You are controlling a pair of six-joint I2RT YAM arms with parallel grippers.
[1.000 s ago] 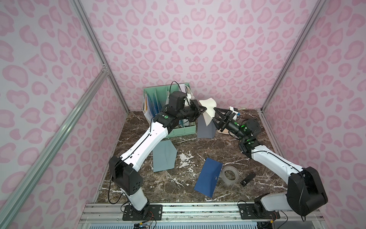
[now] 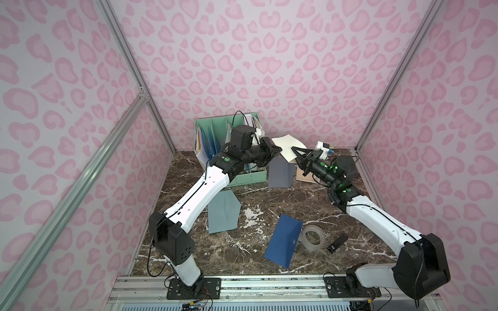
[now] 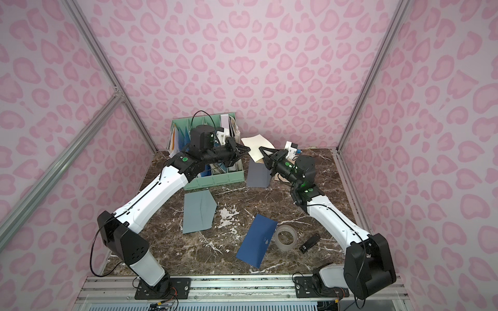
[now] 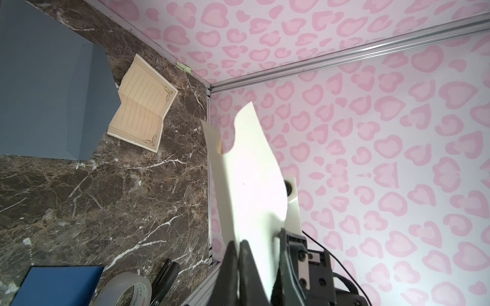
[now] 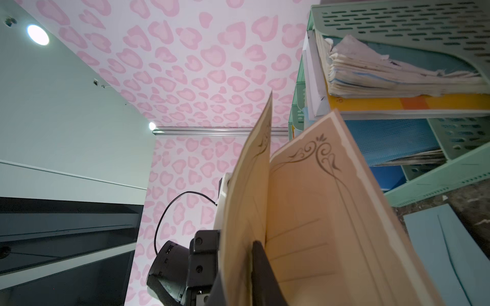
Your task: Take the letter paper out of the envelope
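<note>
A cream letter paper [image 2: 285,145], its inner face lined with an ornate border, is held in the air between both grippers and looks folded in the wrist views. My left gripper [image 2: 276,150] is shut on its left end. My right gripper [image 2: 296,154] is at its right part; whether its fingers grip the sheet is unclear. A dark grey envelope [image 2: 280,173] lies on the table below, beside another lined paper [image 4: 143,104].
A green file organiser [image 2: 243,178] full of papers stands at back left. A light blue envelope [image 2: 223,212], a blue envelope [image 2: 282,238], a tape roll [image 2: 306,238] and a black object [image 2: 337,243] lie on the front half of the marble table.
My right gripper has moved slightly right and toward the back, and the paper between the grippers now spreads flatter toward the right. The left arm has barely moved.
</note>
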